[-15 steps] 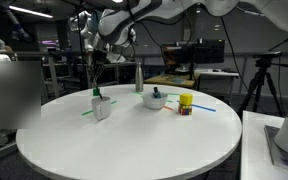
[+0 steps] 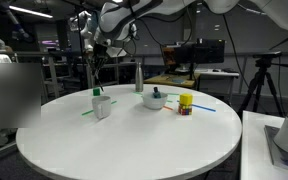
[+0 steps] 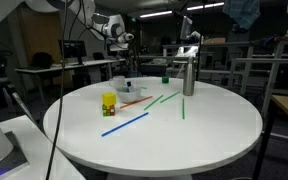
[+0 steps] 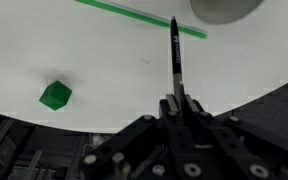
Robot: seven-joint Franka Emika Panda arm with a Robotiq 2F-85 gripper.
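A black marker (image 4: 175, 48) with pale lettering is held lengthwise in my gripper, which is shut on it. In the wrist view its far end points toward the edge of a light mug (image 4: 226, 8), cut off by the top of the picture. The same white mug (image 2: 101, 107) stands upright on the round table in the first exterior view. Above and behind it the dark gripper is small and hard to make out. A green cube (image 4: 55, 95) lies apart from the marker, and a green stick (image 4: 134, 14) passes beyond its tip.
A white bowl (image 2: 155, 101) with dark items in it and a yellow block (image 2: 186, 100) are on the white table (image 2: 134, 145). A metal bottle (image 3: 189, 80) stands near several coloured sticks. The table's front is clear.
The marker, low at the mug's mouth a second ago, now appears higher, with my gripper raised. The mug, bowl and blocks have stayed in place.
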